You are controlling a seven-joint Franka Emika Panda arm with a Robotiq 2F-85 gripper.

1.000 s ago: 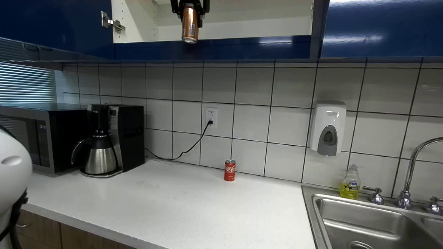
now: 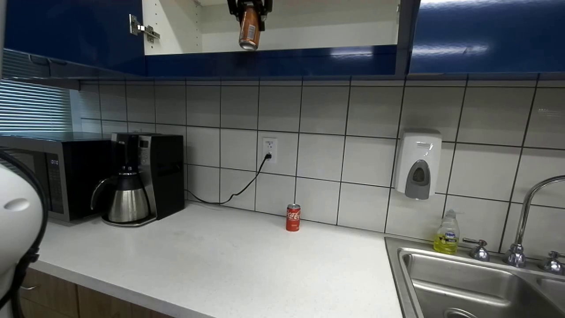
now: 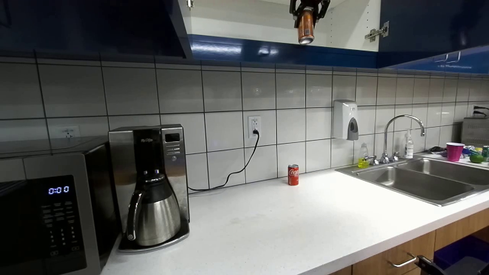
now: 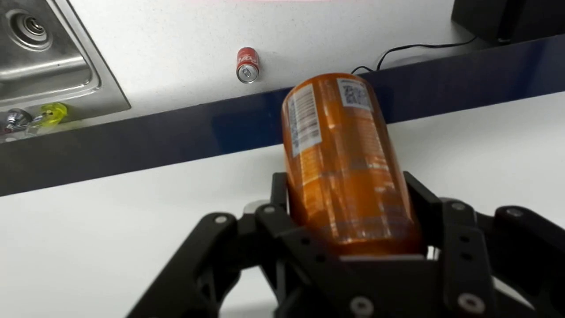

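Up at the open wall cabinet (image 2: 318, 32), my gripper is shut around an orange can (image 4: 339, 153), one finger on each side of it. In exterior view 1 the orange can (image 2: 250, 29) hangs slightly tilted, its lower end a little above the cabinet's blue bottom edge. Exterior view 2 shows the same orange can (image 3: 306, 27) and part of the gripper, whose upper part is cut off by the frame. A small red Coca-Cola can (image 2: 292, 217) stands upright on the white counter near the tiled wall.
A blue cabinet door (image 2: 69, 37) stands open at the left. Below are a coffee maker (image 3: 153, 197), a microwave (image 3: 55, 206), a soap dispenser (image 2: 419, 164), a dish soap bottle (image 2: 447, 233) and the sink (image 2: 476, 281). The counter's middle is clear.
The gripper with the orange can has moved slightly up and to the right in exterior view 1, and the can has tilted a little. The red can has not moved.
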